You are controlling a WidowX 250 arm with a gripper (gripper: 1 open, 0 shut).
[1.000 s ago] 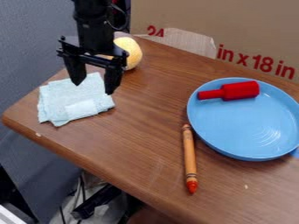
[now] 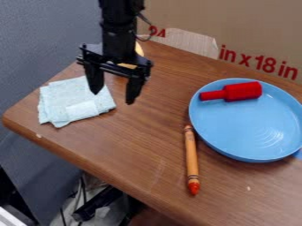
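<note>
My black gripper (image 2: 112, 86) hangs above the wooden table at the upper left, open, its left finger over the right part of a folded light cloth (image 2: 67, 104) and its right finger over bare table. A yellow round object (image 2: 138, 48) is mostly hidden behind the arm. A blue plate (image 2: 245, 132) lies at the right with a red cylindrical object (image 2: 242, 90) on it. An orange crayon (image 2: 192, 161) lies left of the plate.
A cardboard box (image 2: 238, 31) stands along the back. The middle of the table (image 2: 141, 150) is bare. The table's front-left edge drops to the floor.
My gripper has moved to the right, now covering more of the yellow object. The other things have not moved.
</note>
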